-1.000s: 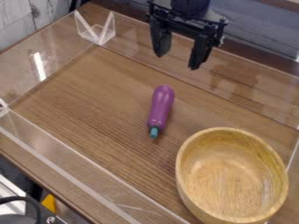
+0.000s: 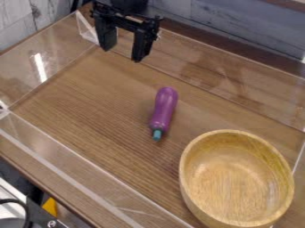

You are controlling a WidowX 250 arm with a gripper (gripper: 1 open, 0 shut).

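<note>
My black gripper [image 2: 124,46] hangs over the back left of the wooden table, its two dark fingers pointing down and spread apart, with no object visible between them. A purple eggplant-shaped object [image 2: 165,109] with a teal tip lies near the middle of the table, in front of and to the right of the gripper, apart from it.
A large yellow bowl [image 2: 234,209] sits at the front right. The table's left and back edges are bordered by walls. The front left of the wooden surface [image 2: 84,134] is clear.
My gripper has moved left across the back of the table, from right of centre to the back left. The purple object and the bowl have not moved.
</note>
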